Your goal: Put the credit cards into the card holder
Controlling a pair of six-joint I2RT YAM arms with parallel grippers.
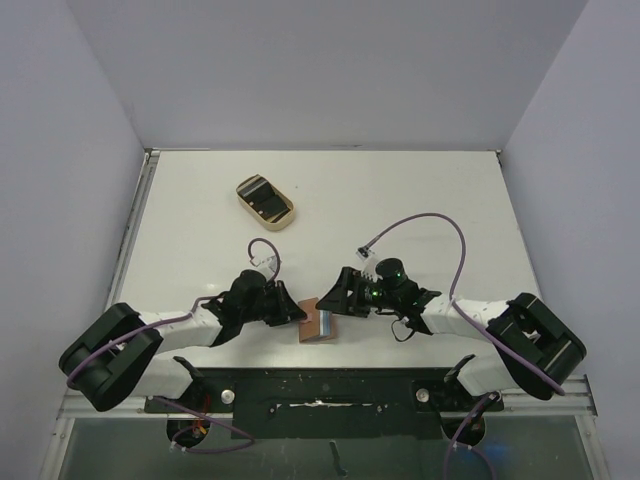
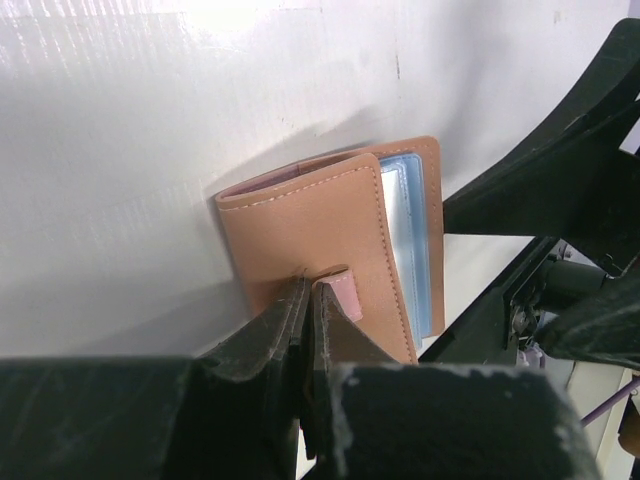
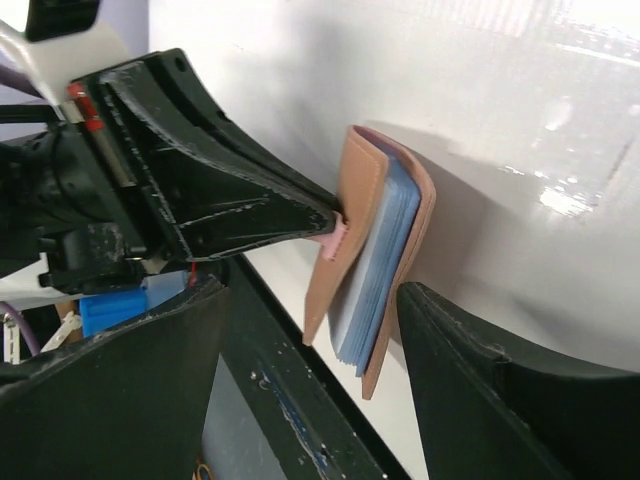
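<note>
The tan card holder (image 2: pixel 320 220) stands half folded near the table's front edge, its clear blue-edged sleeves (image 3: pixel 378 262) showing between the covers. My left gripper is shut at its front cover, with a small pink tab (image 3: pixel 333 240) of the holder at the fingertips. From the other side, my right gripper reaches in with its fingers apart. One of its fingers (image 3: pixel 425 320) is close against the back cover; whether it touches is unclear. Dark cards (image 1: pixel 262 197) lie in a tan box (image 1: pixel 284 221) farther back, away from both grippers.
The white table (image 1: pixel 400 190) is otherwise clear at the back and right. A dark strip (image 1: pixel 250 385) runs along the front edge, just below the holder. Both arms come in low from the sides, with little room between their grippers.
</note>
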